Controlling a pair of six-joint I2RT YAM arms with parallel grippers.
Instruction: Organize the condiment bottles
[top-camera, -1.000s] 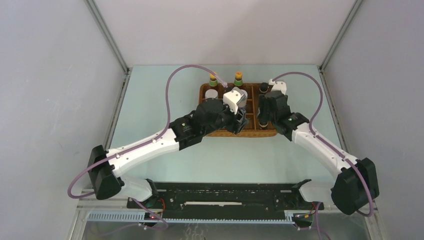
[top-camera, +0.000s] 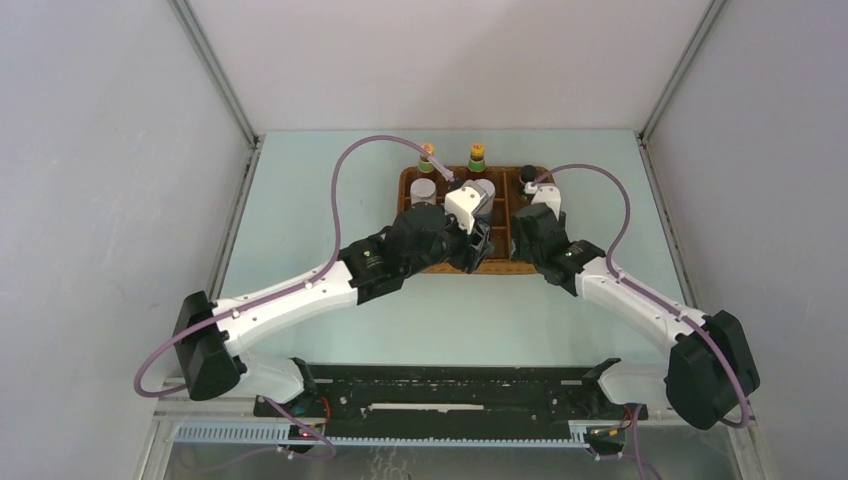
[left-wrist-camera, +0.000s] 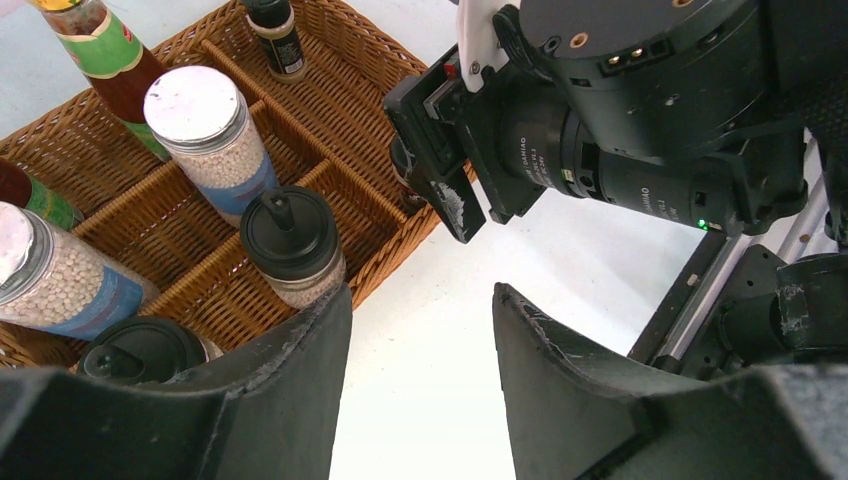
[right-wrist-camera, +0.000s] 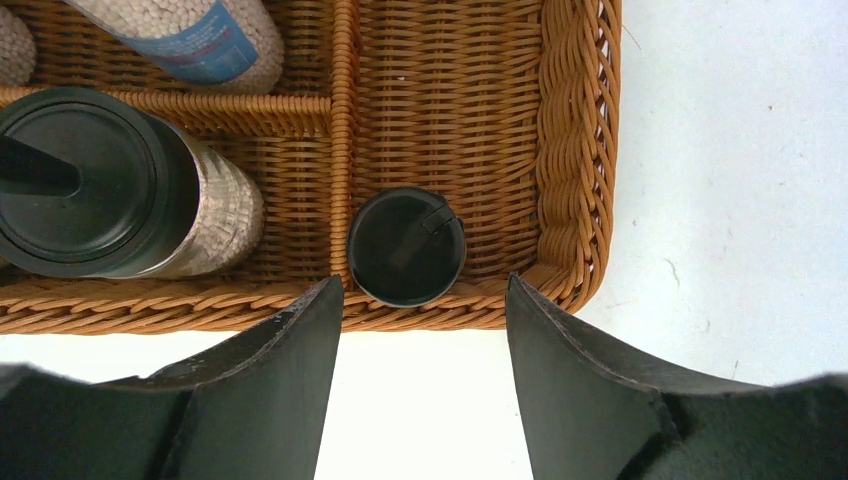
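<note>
A divided wicker basket (right-wrist-camera: 445, 100) holds the bottles. In its right compartment's front corner stands a small black-capped bottle (right-wrist-camera: 405, 248), and my right gripper hovers over that edge, its fingers parted and empty. A second small dark bottle (left-wrist-camera: 275, 38) is at the back of the same compartment. My left gripper is also open with nothing between its fingers, above the front rim. Beside it is a black-lidded jar (left-wrist-camera: 293, 245); another black-lidded jar (left-wrist-camera: 140, 350) is farther left. White-lidded jars (left-wrist-camera: 210, 140) and sauce bottles (left-wrist-camera: 110, 65) fill the back compartments.
The right arm (left-wrist-camera: 600, 120) reaches close beside the left gripper. Bare table (top-camera: 450, 320) lies in front of the basket, with more free surface on its right (right-wrist-camera: 720, 200).
My right gripper has shifted left and toward the front of the basket, covering the small front bottle in the top view. The left arm has barely moved.
</note>
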